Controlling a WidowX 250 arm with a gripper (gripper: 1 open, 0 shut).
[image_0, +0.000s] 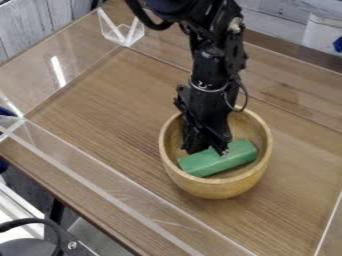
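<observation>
A wooden bowl (249, 178) sits on the table, right of centre, with a green block (222, 160) lying tilted inside it. The black gripper (201, 140) hangs down from the top of the view into the back left of the bowl, just above or against the block. Its fingertips are dark and partly hidden, and I cannot see clearly whether anything is between them.
The wooden tabletop (94, 120) is clear to the left and right of the bowl. A small clear object (122, 27) is at the back left edge. Black cables (40, 240) lie off the table at the bottom left.
</observation>
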